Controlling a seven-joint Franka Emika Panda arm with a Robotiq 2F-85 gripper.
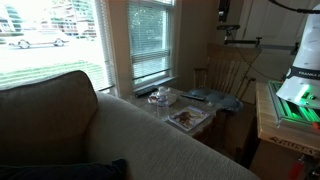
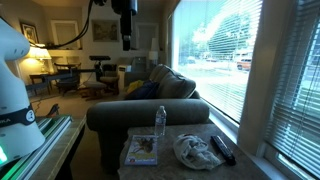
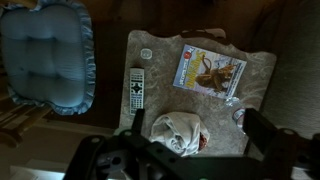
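Observation:
On the low table lie a remote, a magazine with a picture cover and a crumpled white cloth. A clear bottle stands upright beside the magazine in exterior view 2. My gripper is high above the table, its dark fingers spread apart in the wrist view. It looks open, and the cloth showing between the fingers is well below them. Nothing is seen held. In exterior view 2 the gripper hangs at the top, clear of everything on the table.
A blue cushioned chair stands beside the table. The sofa borders the table on another side, and windows are behind it. A wooden desk is near the arm's base.

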